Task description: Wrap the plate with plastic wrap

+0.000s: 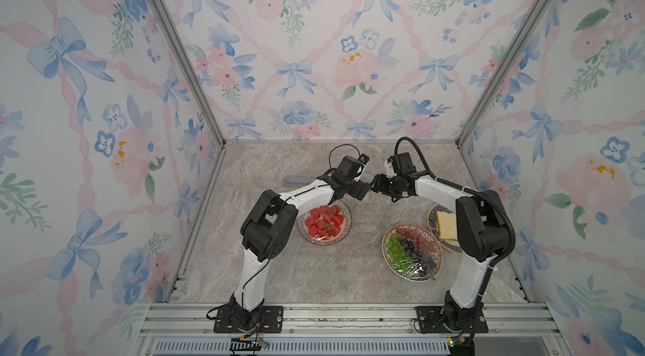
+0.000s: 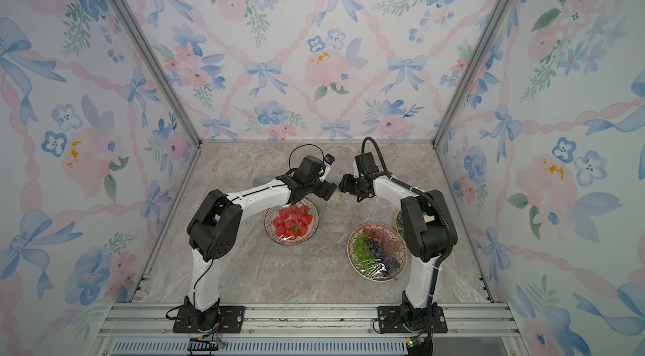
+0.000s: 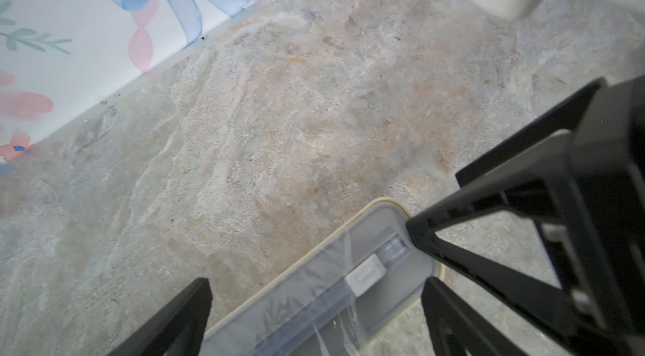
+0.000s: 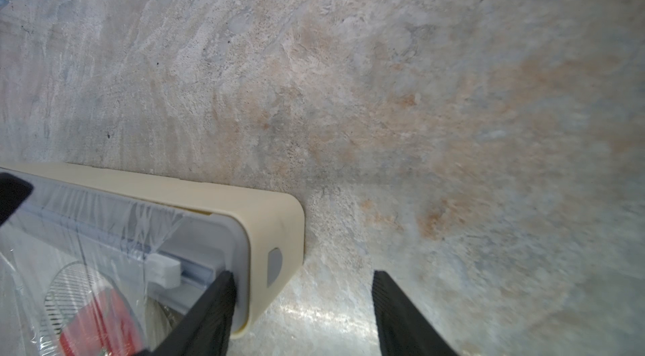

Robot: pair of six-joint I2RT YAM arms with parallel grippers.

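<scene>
The long cream box (image 4: 282,221) of plastic wrap lies behind the plate of red fruit (image 1: 324,223). Clear film (image 3: 346,319) drapes over its side, a small white slider near the box's end. My left gripper is open above the box, fingers to either side of it. At the box's right end is my right gripper, its fingers part-way apart; one overlaps the inner side of the end wall and the other stands outside it. Whether they press on the wall cannot be told. Film partly covers the fruit plate in the right wrist view.
A patterned plate of grapes (image 1: 412,252), glossy with film, sits at the front right. Beside it a dark-rimmed plate (image 1: 433,223) with bread slices is partly under the right arm. The two grippers are close together. Table at front left is clear.
</scene>
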